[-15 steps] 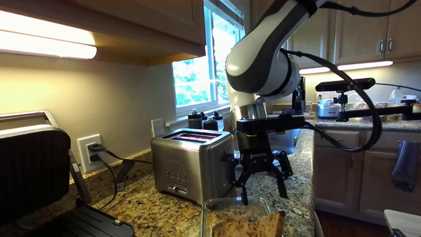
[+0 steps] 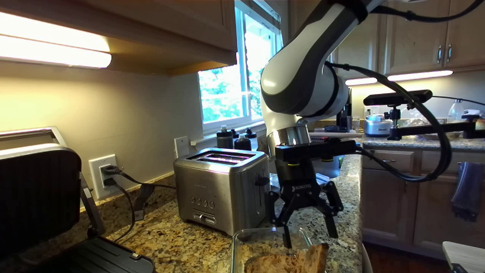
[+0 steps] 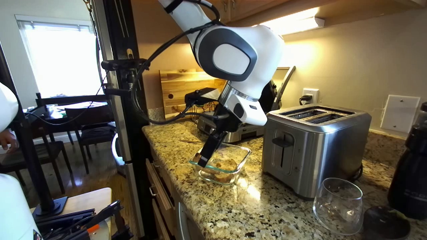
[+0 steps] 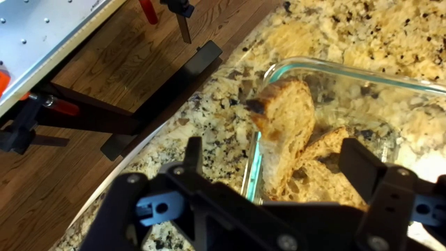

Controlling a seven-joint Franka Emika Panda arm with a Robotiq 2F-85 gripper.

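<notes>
My gripper [image 2: 310,237] is open and points down, with no object between its fingers. In the wrist view its two fingertips stand wide apart, the left one over the counter outside the glass dish [image 4: 363,74], the right one over the bread inside. A bread slice [image 4: 288,129] leans on edge against the dish's side wall, its crust up by the rim. Another bread slice [image 4: 324,175] lies lower in the dish, partly covered by the gripper. From the second exterior view, the black fingers [image 3: 206,154] overlap the dish's near rim; their exact height above the bread is hard to judge.
A steel toaster [image 2: 220,189] stands on the counter close beside the dish. An open black grill [image 2: 41,200] is at the left. A clear drinking glass [image 3: 338,206] stands in front of the toaster. The counter edge [image 4: 138,150] runs near the dish.
My gripper has come down a little and shifted slightly right in the first exterior view, closer to the bread. The fingers remain open; dish and bread have not moved.
</notes>
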